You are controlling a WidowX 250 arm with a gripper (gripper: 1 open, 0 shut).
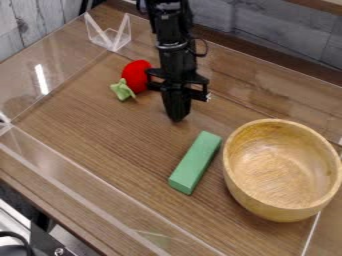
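Note:
My gripper (174,106) is a black arm reaching down from the top middle to the wooden table, its tip low over the surface and shut; nothing clearly shows between its fingers. Just left of it lie a red round object (135,72) and a small pale green piece (123,90). To the front right, apart from the gripper, lies a green bar (195,162).
A large yellow bowl (278,170) fills the right side. The wooden table (80,140) is clear at the left and front. Clear plastic items sit at the upper left and left edge, with dark cables at the bottom left corner.

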